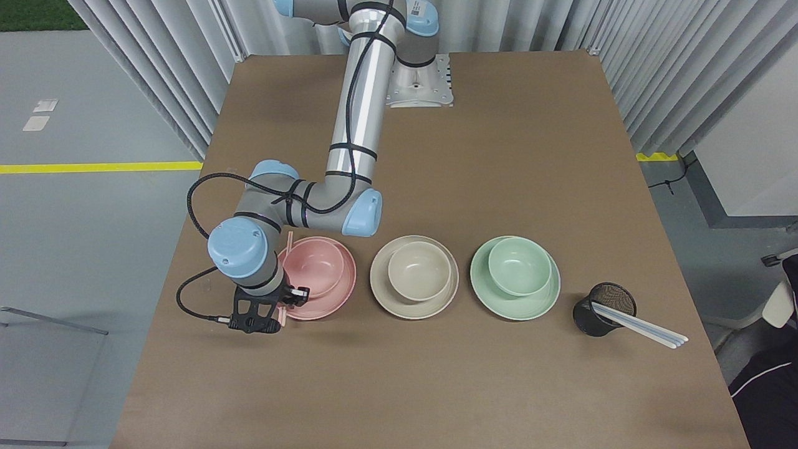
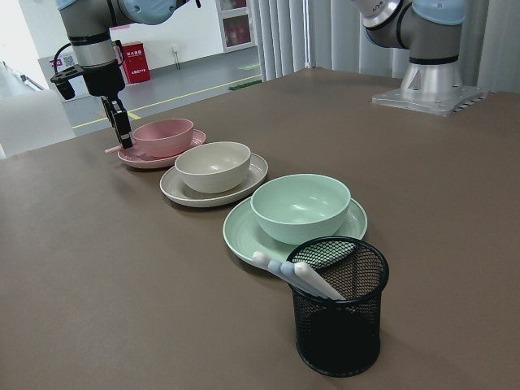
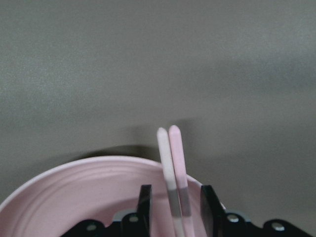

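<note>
My gripper is low over the pink plate (image 3: 84,197), its black fingers apart around two chopsticks, one pale (image 3: 168,163) and one pink (image 3: 178,158), that lie across the plate's edge; they do not appear clamped. In the front view the pink bowl (image 1: 314,265) sits on that plate at the left, beside the arm. Further right are a cream bowl (image 1: 419,270) on a cream plate and a green bowl (image 1: 518,265) on a green plate.
A black mesh cup (image 1: 591,318) with pale chopsticks (image 1: 643,325) leaning out stands at the right. The front and back of the table (image 1: 523,149) are clear around the arm base (image 1: 419,90).
</note>
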